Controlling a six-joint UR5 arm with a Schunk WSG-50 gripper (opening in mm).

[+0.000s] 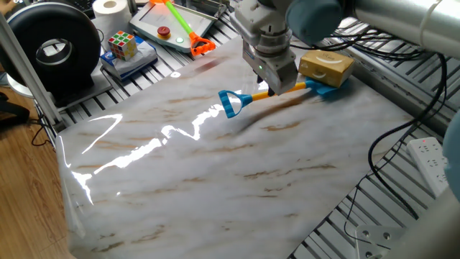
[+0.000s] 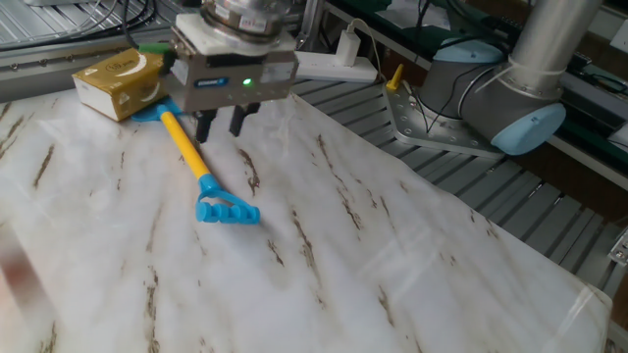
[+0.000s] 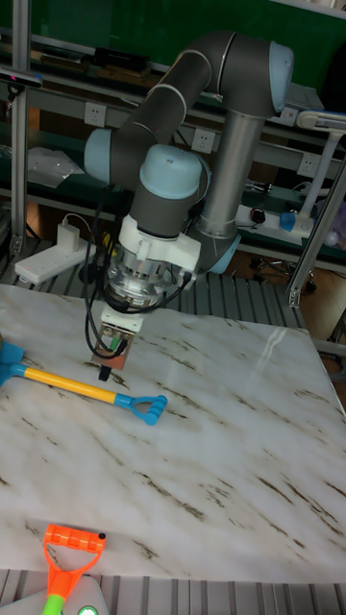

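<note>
A toy shovel with a yellow shaft (image 2: 183, 145), a blue grip (image 2: 228, 213) and a blue blade (image 1: 329, 89) lies on the marble-patterned sheet. Its blade end is partly hidden by a gold-brown box (image 1: 326, 67). My gripper (image 2: 220, 135) hangs open close to the shaft, its two dark fingers apart with nothing visible between them. In exterior view 1 the fingers overlap the shaft near the grip; exterior view 2 has them just right of it. From exterior view 3 the gripper (image 3: 106, 373) appears over the shaft's far side. Its exact height cannot be told.
Beyond the sheet stand a Rubik's cube (image 1: 122, 44) on a blue-white box, a paper roll (image 1: 112, 16) and an orange-green toy tool (image 1: 180, 23) on a grey panel with a red button. A power strip (image 1: 430, 160) lies opposite. Much of the sheet (image 1: 194, 194) is bare.
</note>
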